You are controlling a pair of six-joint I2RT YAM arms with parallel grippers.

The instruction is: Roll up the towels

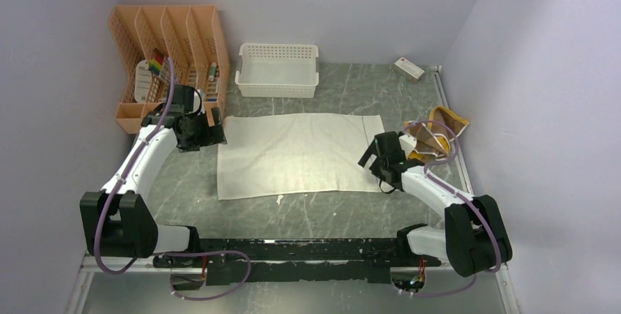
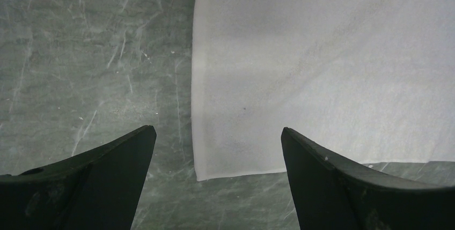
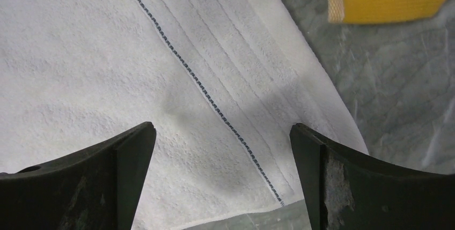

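A white towel (image 1: 293, 153) lies spread out flat on the grey marbled table, its right end marked by a thin dark stitched line. My left gripper (image 1: 222, 126) is over the towel's left edge; in the left wrist view its fingers stand open above one corner of the towel (image 2: 311, 80), with nothing between them. Over the towel's right end is my right gripper (image 1: 365, 162). The right wrist view shows its open fingers (image 3: 327, 176) either side of the stitched line, the towel (image 3: 134, 80) lying flat below. Whether they touch the cloth I cannot tell.
An empty white basket (image 1: 277, 93) stands behind the towel. At the back left is an orange divided rack (image 1: 166, 28) holding pens. Folded brown and yellow cloths (image 1: 448, 120) lie to the right, with a small white box (image 1: 409, 68) behind them. Table in front is clear.
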